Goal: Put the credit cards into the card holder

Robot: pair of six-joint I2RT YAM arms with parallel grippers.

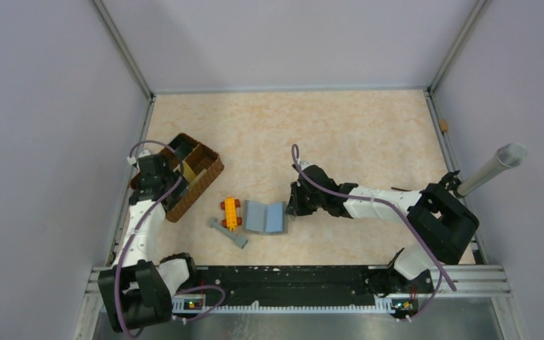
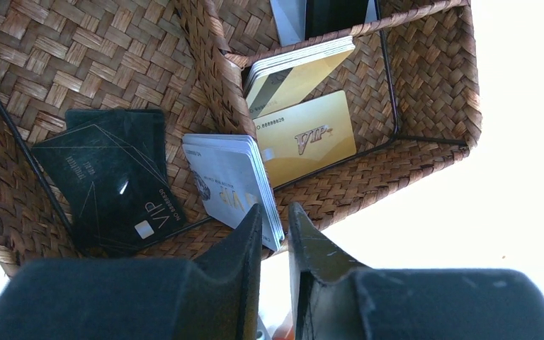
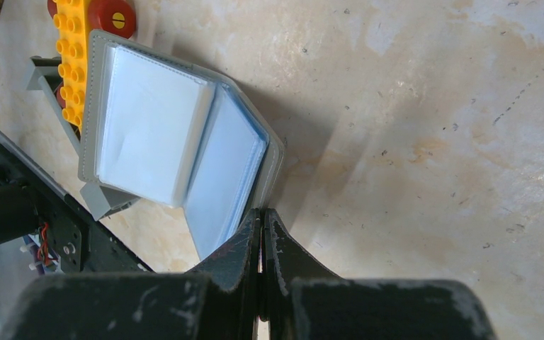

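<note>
A woven basket (image 1: 205,180) at the left holds silver cards (image 2: 227,180), gold cards (image 2: 304,138) and black cards (image 2: 113,177). My left gripper is over it, slightly parted, its fingertips at the right edge of the silver stack; whether they grip it I cannot tell. The card holder (image 1: 265,217) lies open on the table, with clear and blue sleeves. My right gripper is shut on the holder's edge, which is pinched between its fingertips.
A yellow toy car (image 1: 231,212) and a grey wrench (image 1: 228,234) lie between basket and holder. The back and right of the table (image 1: 347,127) are mostly clear.
</note>
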